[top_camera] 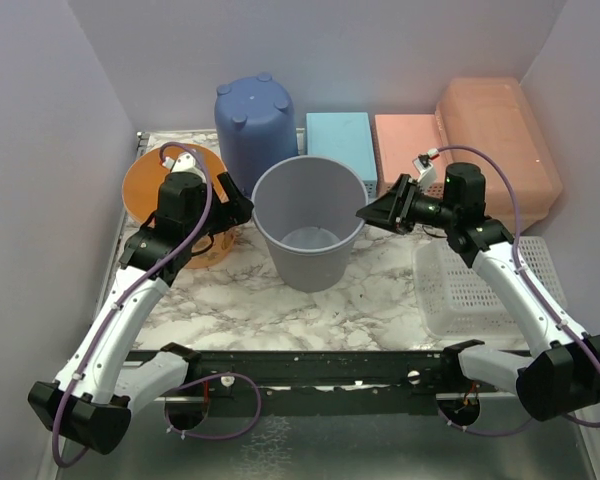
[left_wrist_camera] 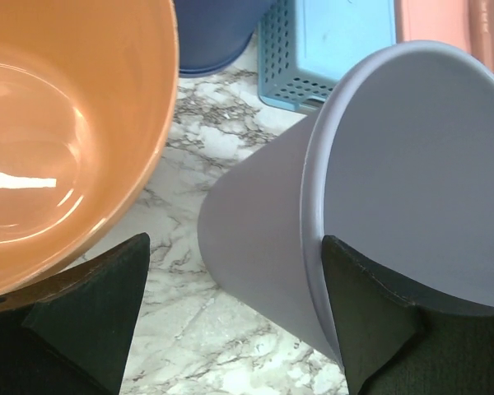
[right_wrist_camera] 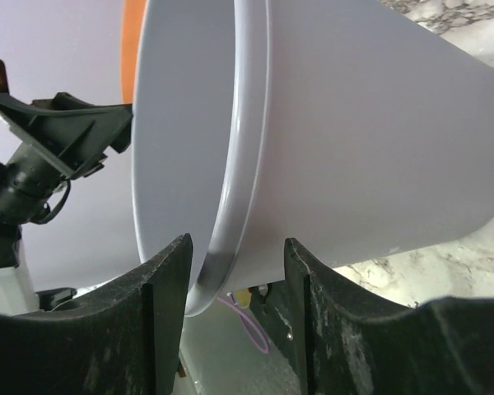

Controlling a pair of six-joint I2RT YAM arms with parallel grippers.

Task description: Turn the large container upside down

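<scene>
The large grey container stands on the marble-patterned surface with its mouth up. At its left, my open left gripper is beside the rim. In the left wrist view, its right finger is up against the grey rim, while its left finger is near the orange tub. My right gripper is at the opposite side of the mouth. The right wrist view has the rim passing between its parted fingers, close to the left finger, with a gap before the other.
An orange tub sits behind the left arm. Along the back are an upturned blue bucket, a light-blue basket, a pink basket and a large salmon bin. A white basket is at right; the front surface is clear.
</scene>
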